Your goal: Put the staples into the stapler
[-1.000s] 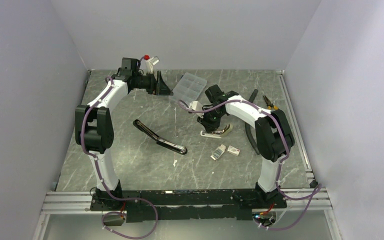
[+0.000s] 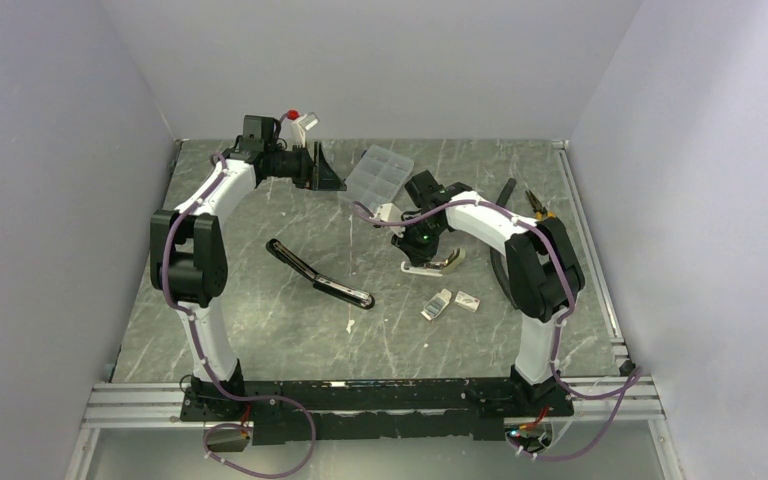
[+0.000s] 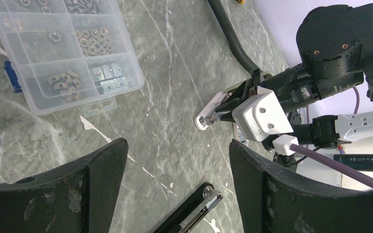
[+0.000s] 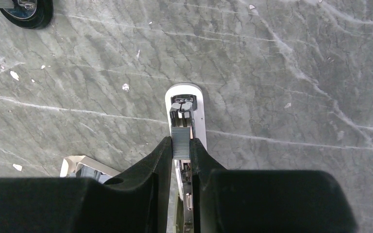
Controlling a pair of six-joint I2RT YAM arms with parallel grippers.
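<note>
The opened stapler with the white base [image 4: 199,114] lies right of the table's middle in the top view. Over its metal channel, a grey strip of staples [image 4: 180,143] sits between the fingertips of my right gripper. Both fingers appear to touch the strip's sides; whether its underside rests in the channel cannot be told. The stapler's rear is partly hidden by those fingers. Well away, by the clear organizer, my left gripper stands open above bare table with nothing between its fingers.
A long black stapler [image 2: 343,292], opened flat, lies left of centre. Two small staple boxes [image 2: 436,304] are in front of the white stapler. The clear organizer [image 2: 378,178] stands at the back, a black hose [image 2: 499,270] and pliers [image 2: 537,206] at the right. The front left is free.
My right arm has shifted very slightly left over the stapler. The left arm, the stapler and the other objects look unmoved.
</note>
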